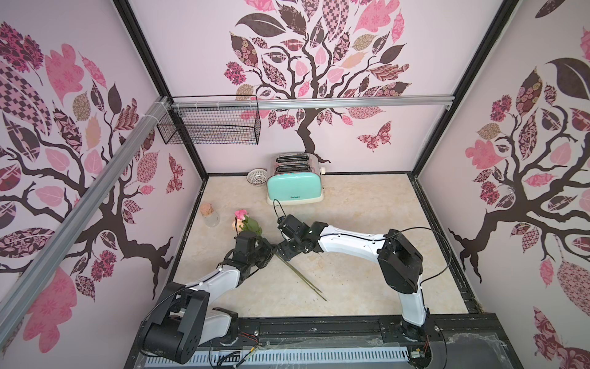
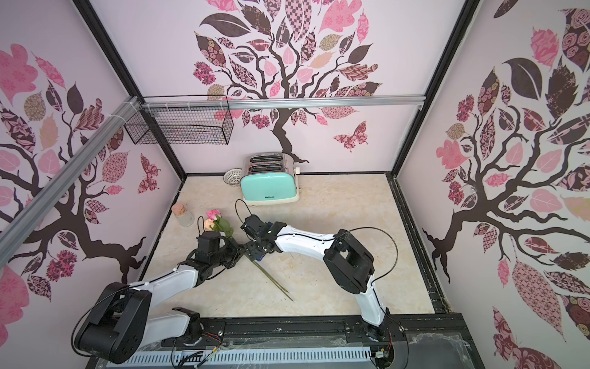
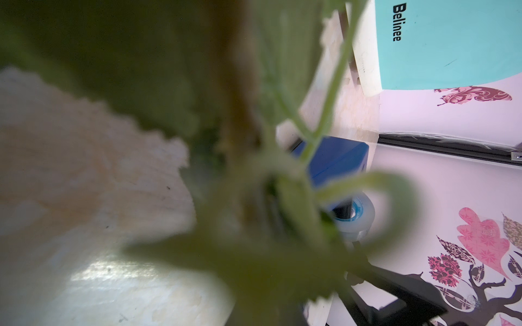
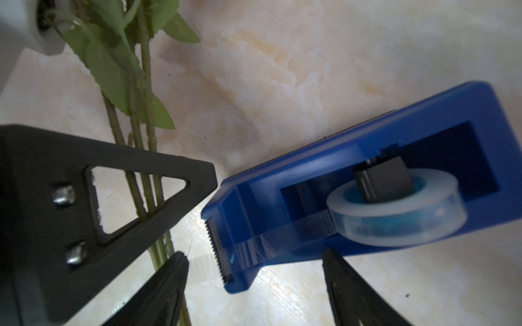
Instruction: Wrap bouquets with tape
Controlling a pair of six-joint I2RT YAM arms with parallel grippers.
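Observation:
A bouquet of pink and peach flowers lies on the table, its long stems toward the front. My left gripper is shut at the bouquet; leaves fill its wrist view, hiding what is between its fingers. A blue tape dispenser with a clear tape roll lies beside the stems, a short strip of tape past its serrated edge. My right gripper is part open above the dispenser's cutter end and tape strip, close to the stems.
A turquoise toaster and a small white basket stand at the back. A glass jar with a cork is at the left. The right of the table is clear. A wire basket hangs on the rail.

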